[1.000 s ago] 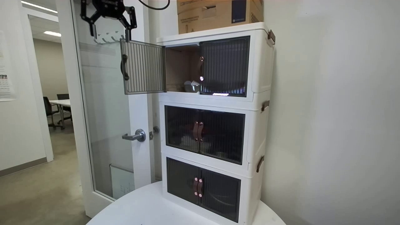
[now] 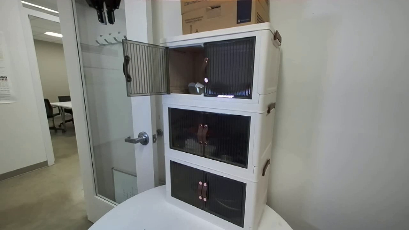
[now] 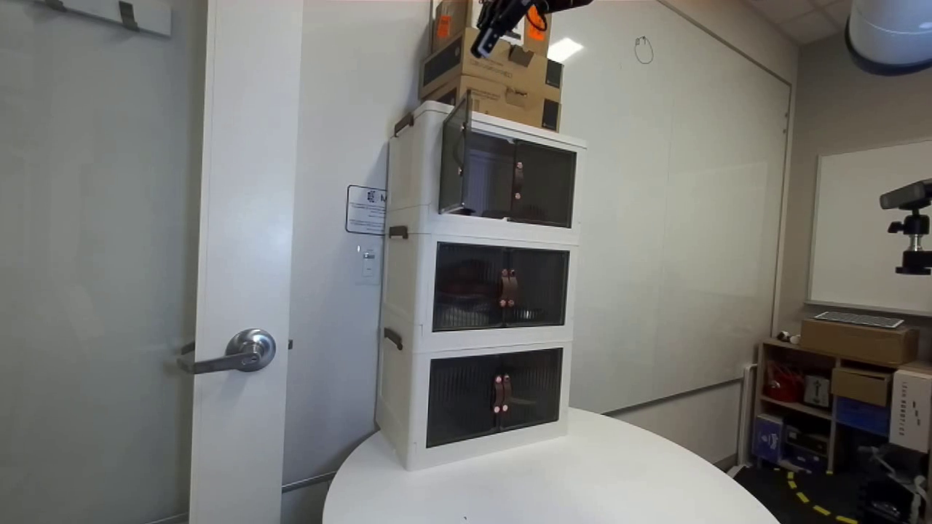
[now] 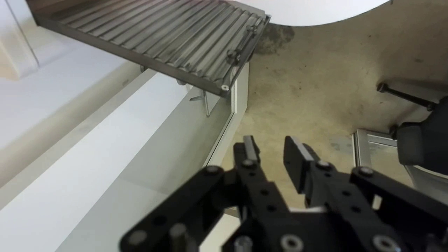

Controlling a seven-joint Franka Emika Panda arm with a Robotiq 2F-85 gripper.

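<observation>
The white cabinet [image 2: 264,65] has its top left door [image 2: 147,69] swung wide out to the left, while the top right door [image 2: 234,69] is closed. Inside the top compartment, a small pale object [image 2: 196,88] lies near the middle; what it is cannot be told. My gripper [image 2: 106,19] hangs above and to the left of the swung-out door, clear of it. In the wrist view, a narrow gap with nothing in it separates the fingers of my gripper, so it is partly open. The ribbed door panel [image 4: 168,42] lies ahead of the fingertips.
Both lower compartments [image 2: 209,136] have their doors closed. Cardboard boxes [image 3: 498,83] sit on top of the cabinet, close to my arm in exterior view 2. A glass door with a lever handle [image 2: 138,138] stands to the left. The round white table [image 3: 577,471] is bare in front.
My gripper has risen a little, and its fingers, wide apart before, are now much closer together. The cabinet and its doors look unmoved.
</observation>
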